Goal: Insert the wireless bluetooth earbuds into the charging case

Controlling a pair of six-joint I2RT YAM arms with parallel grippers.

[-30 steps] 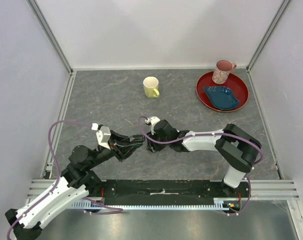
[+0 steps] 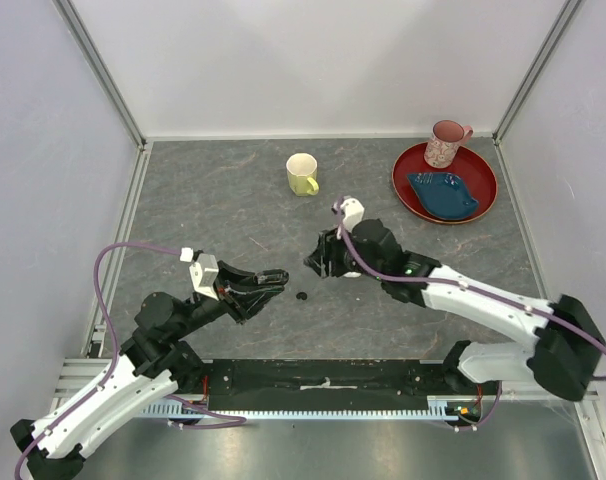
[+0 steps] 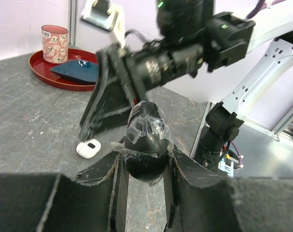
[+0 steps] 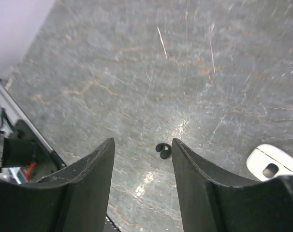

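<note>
My left gripper (image 2: 258,292) holds a glossy black case (image 3: 146,154) with clear film round it, seen upright between its fingers in the left wrist view. A small black earbud (image 4: 163,151) lies on the grey table, below my right gripper, whose fingers are apart with nothing between them. A white object with a dark oval (image 4: 273,162) lies to the right in the right wrist view, partly hidden by the arm in the top view.
A yellow mug (image 2: 302,172) stands at the back middle. A red tray (image 2: 408,200) with a blue dish (image 2: 443,195) and pink mug (image 2: 445,145) sits back right. The middle table is mostly clear.
My right gripper has risen and moved right, uncovering the small earbud on the table in the top view. The left arm is essentially unchanged.
</note>
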